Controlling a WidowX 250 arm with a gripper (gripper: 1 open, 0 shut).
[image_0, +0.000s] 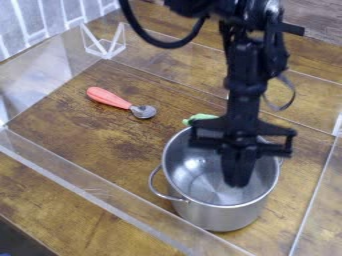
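My dark gripper (238, 155) is blurred over the upper part of a steel pot (214, 210), its fingers at about rim height; it looks shut, though whether anything is between the fingertips is unclear. A light green object (201, 120) lies behind the pot, mostly hidden by the gripper. A spoon with a red handle (110, 97) lies on the wooden surface at the upper left.
Clear barriers edge the wooden surface (87, 150) at the left, front and right. A small clear plastic piece (104, 40) is at the upper left. The wood left of the pot is free.
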